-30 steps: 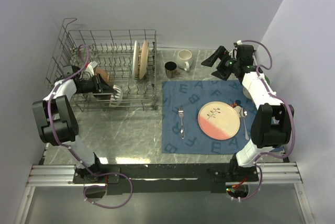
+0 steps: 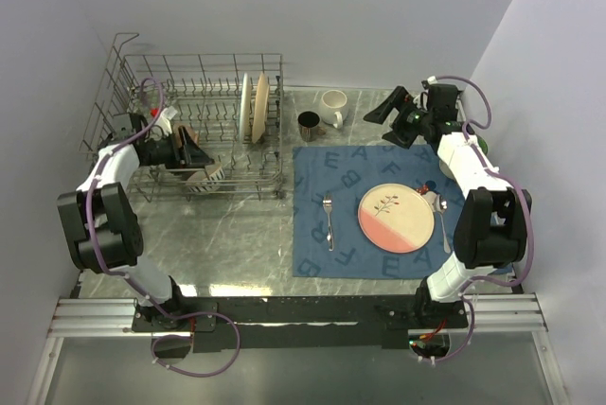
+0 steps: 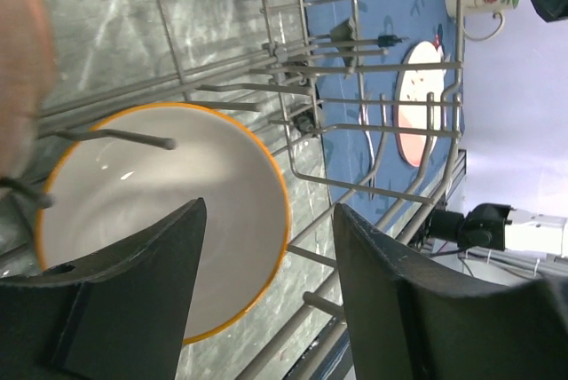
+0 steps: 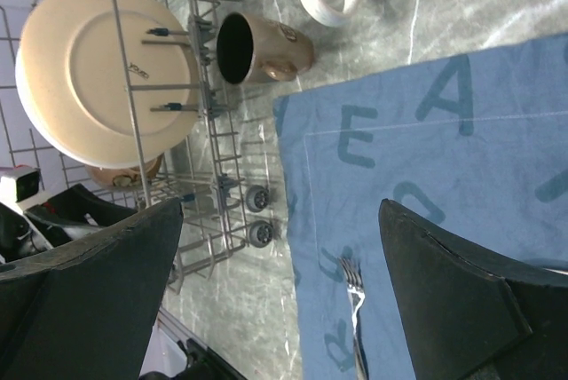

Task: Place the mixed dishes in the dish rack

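Observation:
A striped bowl [image 2: 206, 178] sits tilted in the front left of the dish rack [image 2: 256, 178]. In the left wrist view, the white inside of this bowl [image 3: 169, 211] and its orange rim show below my left gripper, which stands open over the rim without gripping it. Two plates [image 2: 258, 110] stand upright in the rack. My right gripper [image 2: 386, 121] hangs open and empty above the counter's right side. A dark mug [image 2: 309, 126] and a white mug [image 2: 333, 108] stand right of the rack. On the blue mat lie a pink-and-cream plate [image 2: 396, 218], a fork [image 2: 329, 220] and a spoon [image 2: 442, 220].
Beside my left fingers, a brown dish [image 3: 22, 69] stands in the rack, partly hidden from above. Rack tines and wires surround the left gripper. Under the right arm a green-rimmed item [image 2: 481, 145] is mostly covered. Bare counter [image 2: 218, 244] lies before the rack.
The striped bowl has tipped from steeper to flatter in the rack, and my left gripper's fingers have spread off it. My right arm stays still.

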